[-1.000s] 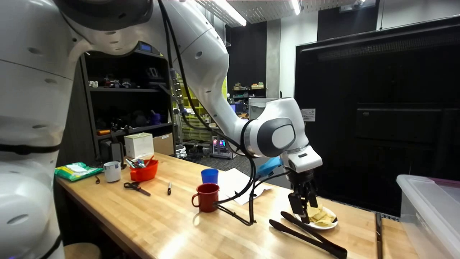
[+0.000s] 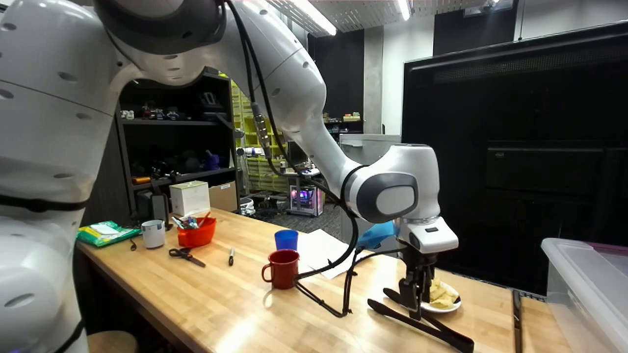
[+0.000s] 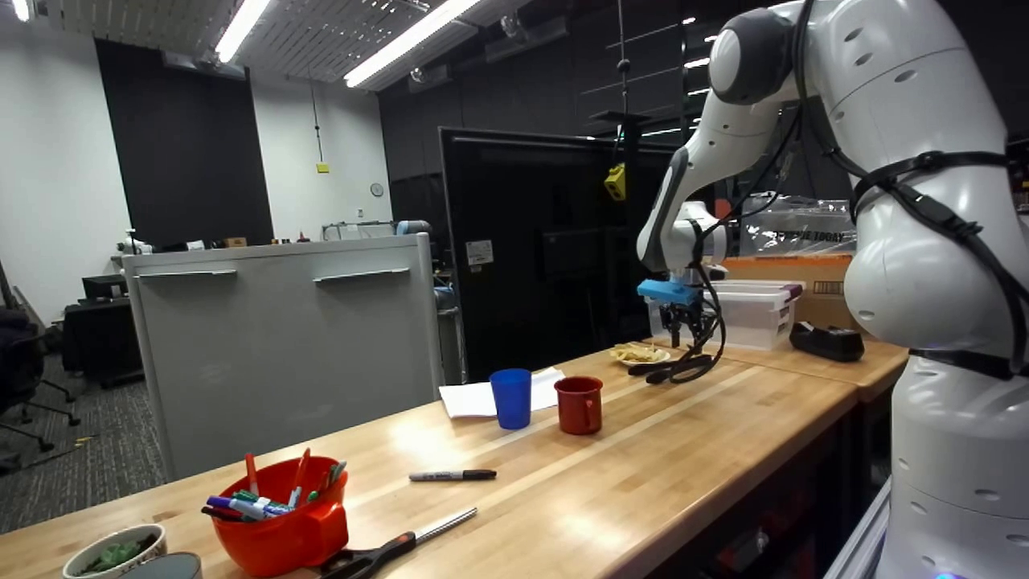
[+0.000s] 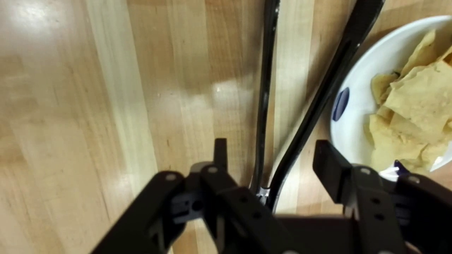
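Note:
Black tongs (image 2: 406, 318) lie spread on the wooden table. In the wrist view both arms of the tongs (image 4: 311, 112) run between my gripper's fingers, joining low in the picture where my gripper hides the hinge end. My gripper is part open, one fingertip (image 4: 220, 154) left of the tongs and the other on the right, close to the bowl. Gaps show between the fingers and the tongs. A white bowl of chips (image 4: 345, 135) sits right beside the tongs. From exterior view 1, the gripper (image 2: 415, 309) points down over the tongs.
A red mug (image 2: 283, 269), a blue cup (image 2: 286, 239) and white paper (image 2: 321, 250) stand or lie mid-table. A clear plastic bin (image 2: 580, 282) is at the right end. Scissors, a marker and a red pen container (image 3: 289, 540) are at the other end.
My gripper has moved right and slightly down in exterior view 1, and its wrist has turned from tilted to more upright, now over the tongs. The tongs and bowl have not visibly moved.

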